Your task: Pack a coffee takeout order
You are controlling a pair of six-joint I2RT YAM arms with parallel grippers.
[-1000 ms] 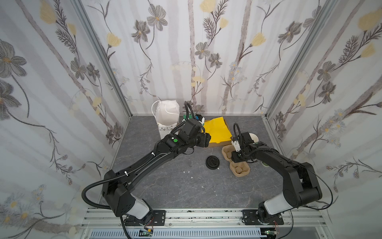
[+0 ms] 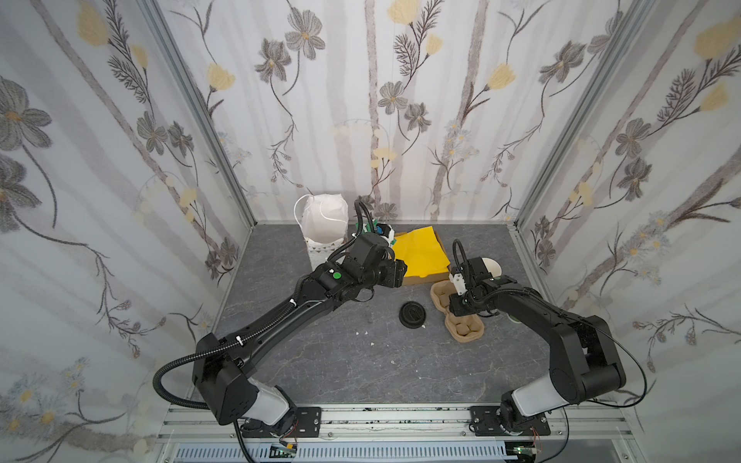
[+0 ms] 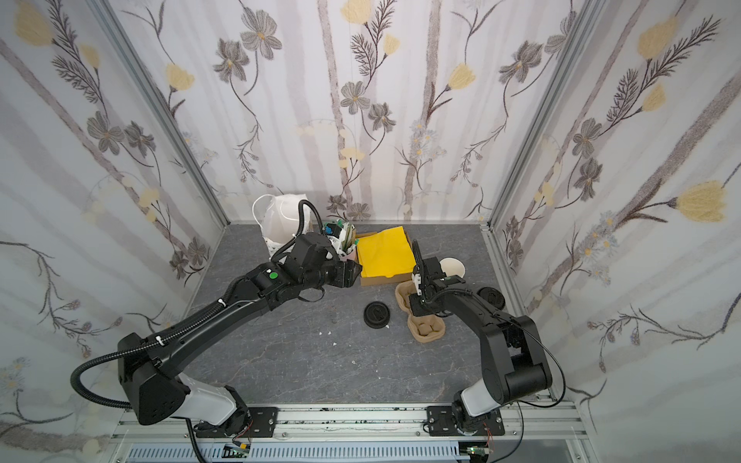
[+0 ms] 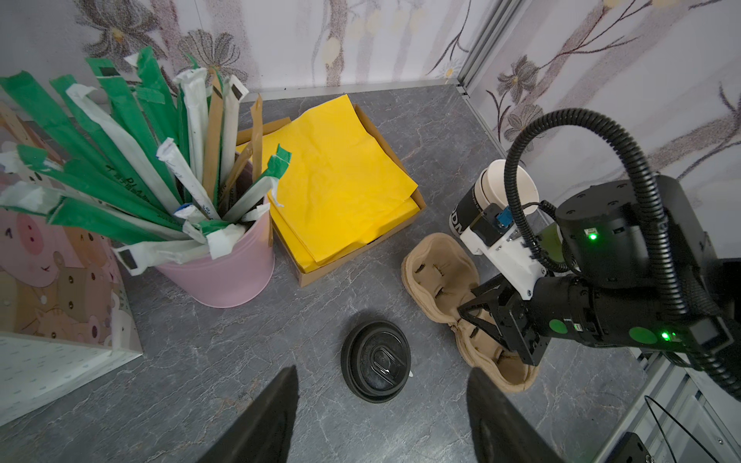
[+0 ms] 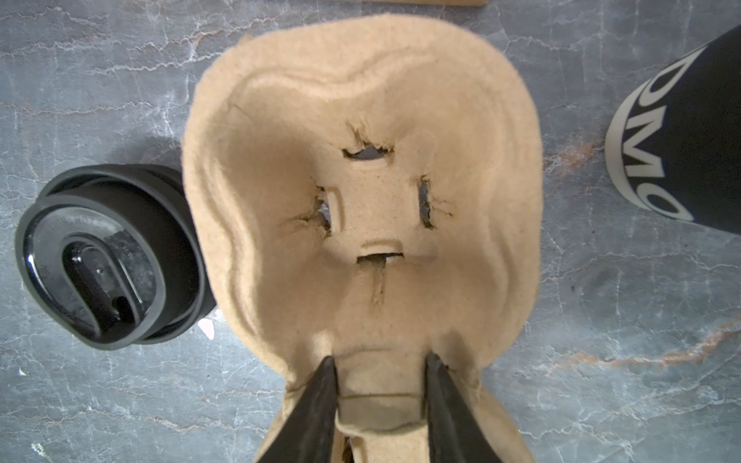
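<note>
A brown pulp cup carrier (image 5: pixel 362 92) lies on the table at centre right, with my right gripper at its narrow middle section, a finger on either side of it; whether it grips is unclear. Stacked black lids (image 5: pixel 108 254) lie left of the carrier, black-and-white cups (image 5: pixel 679 131) right of it. My left gripper hangs open over the table near the lids, nothing between its fingers. A white paper bag (image 2: pixel 324 220) stands at the back left, beside a pink holder (image 4: pixel 216 281) full of green, white and wooden sticks or packets.
A cardboard box with yellow sheets (image 4: pixel 339 177) sits at the back centre, behind the carrier. The front and left of the table are mostly clear apart from small white scraps. More black lids (image 3: pixel 491 298) lie at the far right.
Both arms have shifted very slightly; the carrier, lids and other objects look unmoved.
</note>
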